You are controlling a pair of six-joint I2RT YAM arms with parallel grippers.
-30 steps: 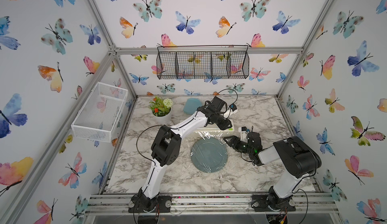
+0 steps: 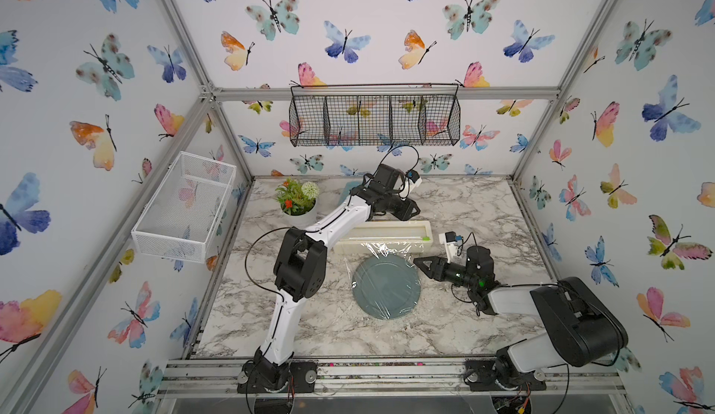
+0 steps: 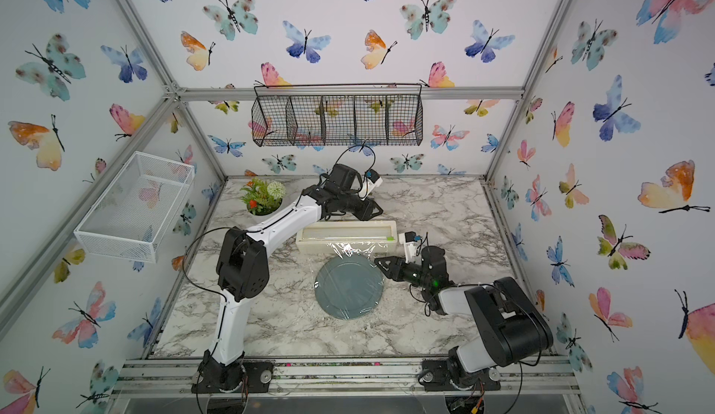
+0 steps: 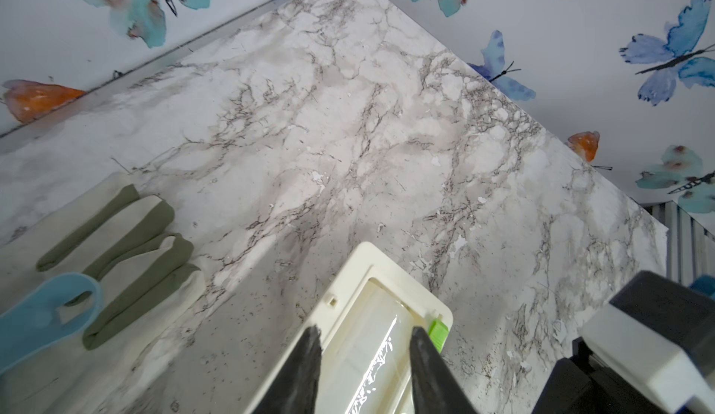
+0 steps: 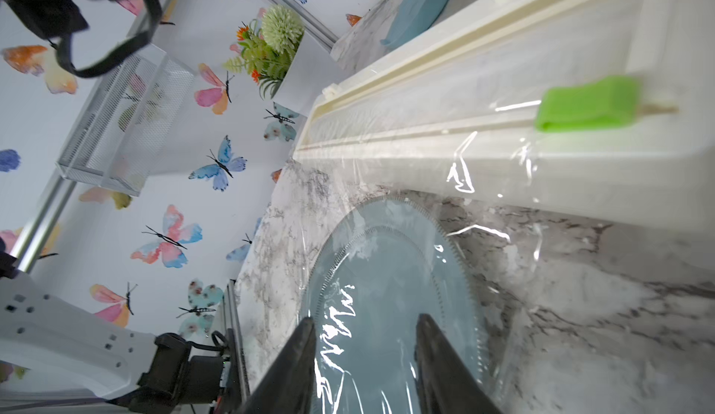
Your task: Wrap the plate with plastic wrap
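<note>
The blue-grey plate lies flat on the table, with clear plastic wrap stretched from the cream wrap dispenser down over it. At the dispenser's right end sits a small green slider. Over the dispenser's back side my left gripper hangs with its fingers apart and nothing between them. My right gripper is beside the plate's right upper edge, just in front of the dispenser. Its fingers are apart too, and no wrap shows caught between them.
A potted plant stands at the back left. Folded cloths and a light-blue object lie behind the dispenser. A white mesh basket and a black wire rack hang on the walls. The table's right rear is clear.
My left gripper has moved back and left, off the dispenser's right end. The right arm's elbow has swung outward to the right, its gripper staying nearly in place.
</note>
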